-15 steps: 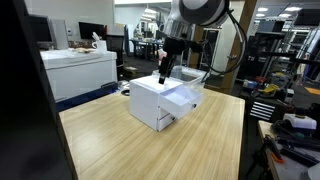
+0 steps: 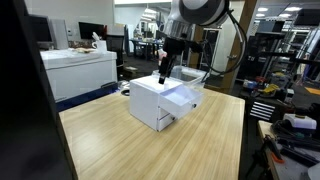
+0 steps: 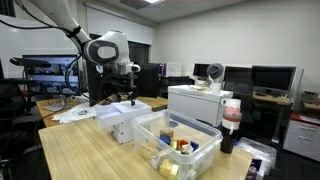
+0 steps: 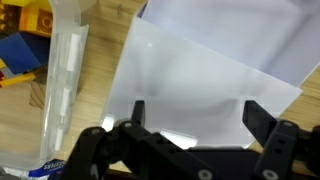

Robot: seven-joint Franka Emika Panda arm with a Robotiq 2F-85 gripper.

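A white box with drawers point(image 2: 146, 101) stands on the wooden table, its upper drawer point(image 2: 181, 101) pulled out toward the right in exterior view 1. The same box point(image 3: 112, 121) appears behind a clear bin in exterior view 2. My gripper is open above the box, its two dark fingers well apart with nothing held between them. Beneath them in the wrist view lies the box's smooth white top point(image 4: 190, 75). A paler grey recess adjoins it at the upper right; the frames do not show anything inside it.
A clear bin point(image 3: 205, 162) with several coloured blocks stands close beside the box. Black cylindrical items point(image 3: 226, 139) and a clear tray point(image 3: 262, 154) sit past the bin. In exterior view 1, the near wooden tabletop point(image 2: 105, 145) is clear.
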